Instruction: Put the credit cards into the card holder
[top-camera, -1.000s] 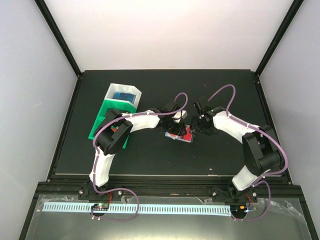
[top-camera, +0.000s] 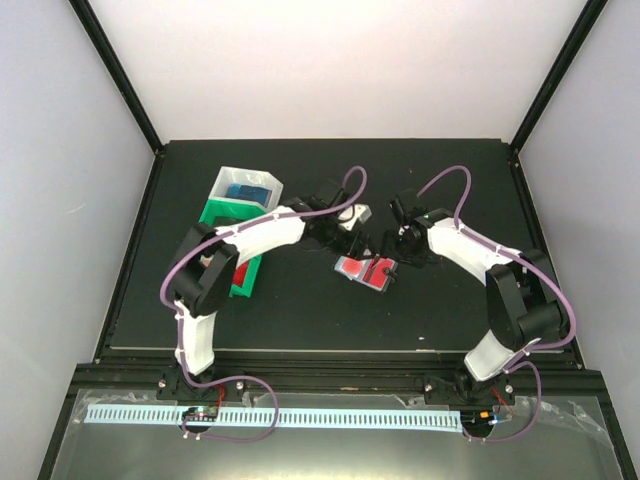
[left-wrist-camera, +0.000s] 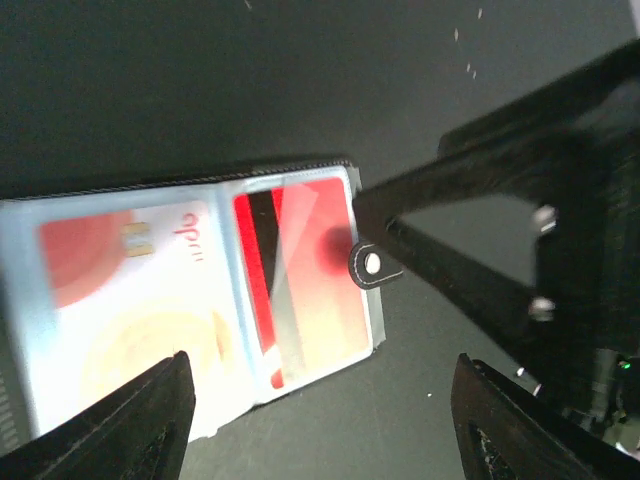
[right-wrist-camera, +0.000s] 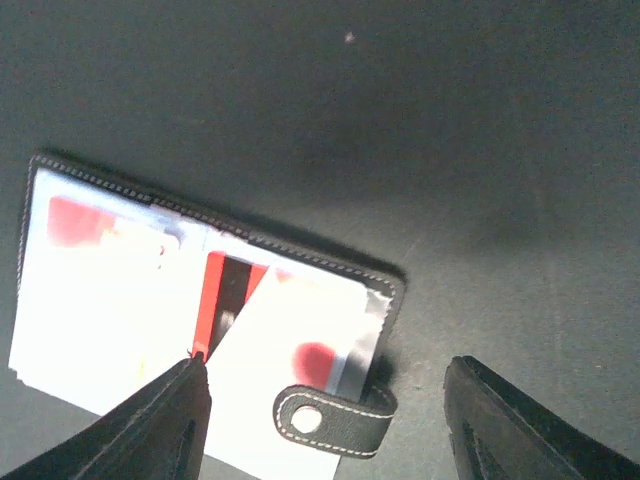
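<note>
The card holder (top-camera: 366, 272) lies open on the black table between both arms, with cards in its clear sleeves and a strap with a snap (right-wrist-camera: 335, 425) at one edge. In the left wrist view a red card (left-wrist-camera: 325, 300) shows in the strap-side sleeve and a white-and-orange card (left-wrist-camera: 135, 310) in the other. My left gripper is open above the holder, nothing between its fingers. My right gripper is apart over the strap side, its fingers spread, nothing visible between them.
A green bin (top-camera: 245, 281) and a white bin (top-camera: 226, 180) with blue contents stand at the left, partly behind the left arm. The table's front and back strips are mostly clear.
My left arm has risen and drawn back slightly to the left, uncovering more of the holder, which has turned slightly clockwise since one second ago. The right arm has barely moved.
</note>
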